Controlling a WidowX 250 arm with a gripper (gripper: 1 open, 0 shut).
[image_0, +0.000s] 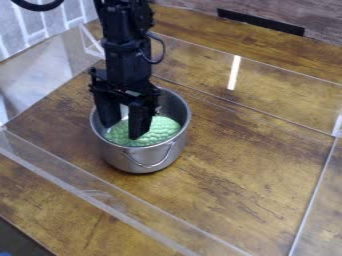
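A steel pot (150, 156) with a wire handle stands on the wooden table. Inside it lies a green, bumpy cloth (158, 131), partly hidden by the gripper. My black gripper (126, 123) reaches down into the pot from above, its fingers apart over the green object. Whether they touch it is hard to tell.
The wooden table (254, 160) is clear to the right and front of the pot. Transparent strips or panels run along the left, front and right, and a white strip lies toward the back right.
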